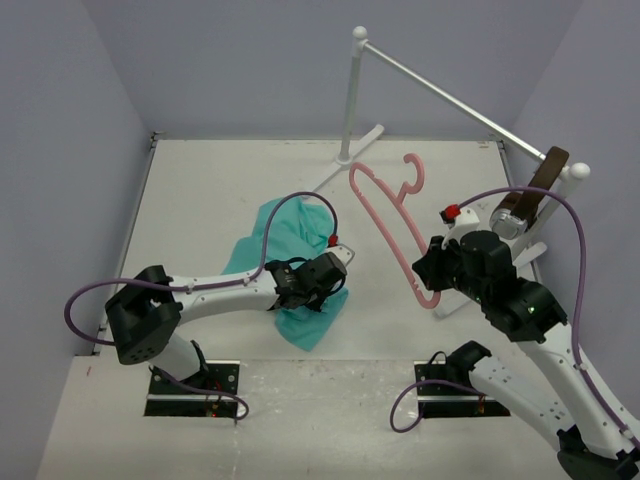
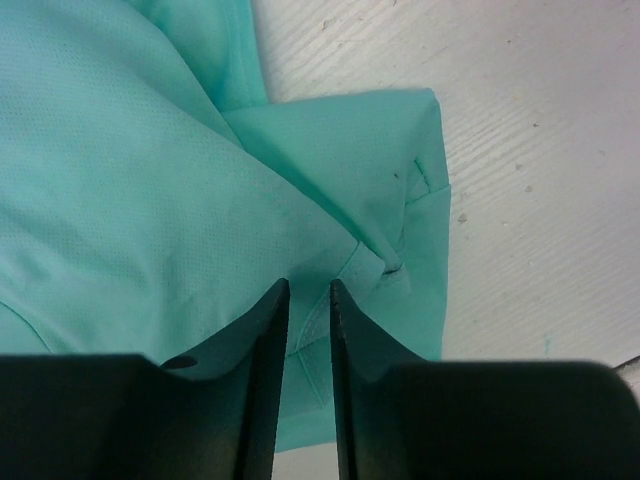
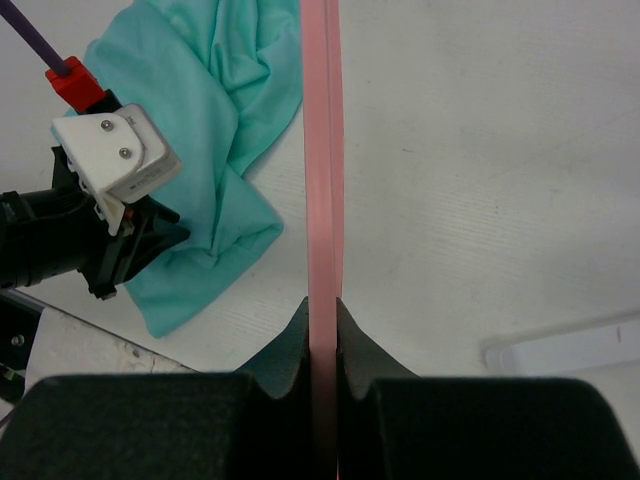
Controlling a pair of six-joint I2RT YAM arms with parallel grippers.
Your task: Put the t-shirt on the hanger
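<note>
The turquoise t-shirt (image 1: 292,235) lies crumpled on the table at left of centre in the top view. Over its right part, my left gripper (image 1: 322,298) points down. In the left wrist view its fingertips (image 2: 282,310) stand a narrow gap apart above a folded edge of the cloth (image 2: 190,190); contact with the cloth is hard to judge. My right gripper is shut on the pink hanger (image 3: 322,150). The hanger (image 1: 388,215) is held above the table, its hook toward the back, right of the shirt.
A white rack with a top bar (image 1: 450,95) stands at the back right, its foot (image 1: 345,158) near the shirt. A brown and silver device (image 1: 530,195) sits by the rack's right post. Between shirt and hanger the table (image 1: 375,310) is bare.
</note>
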